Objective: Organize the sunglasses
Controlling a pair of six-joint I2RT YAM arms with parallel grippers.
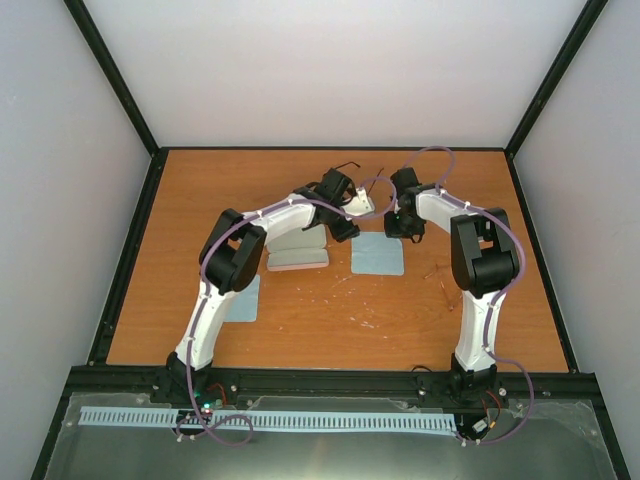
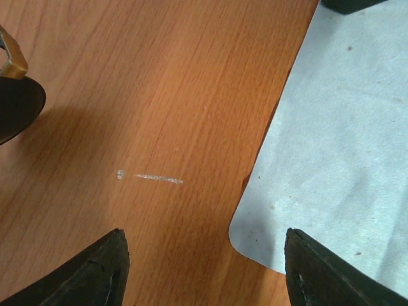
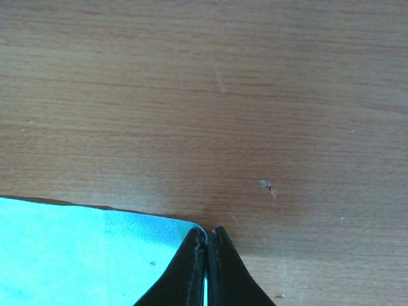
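Observation:
A light blue-grey cloth (image 1: 377, 260) lies on the wooden table in the middle. My left gripper hangs open over bare wood beside the cloth's rounded corner, nothing between its fingers. Dark sunglasses (image 2: 16, 105) show at the upper left of the left wrist view, partly out of frame. In the top view their thin frames show behind the left arm. My right gripper is shut at the cloth's corner, its tips on the edge; whether fabric is pinched between them is hard to tell. An open pale case (image 1: 297, 257) sits left of the middle cloth.
A second cloth (image 1: 243, 300) lies at the left front. Both arms reach toward the back middle, close to each other. The table's front middle is mostly clear; thin objects at the right beside the right arm are too small to identify.

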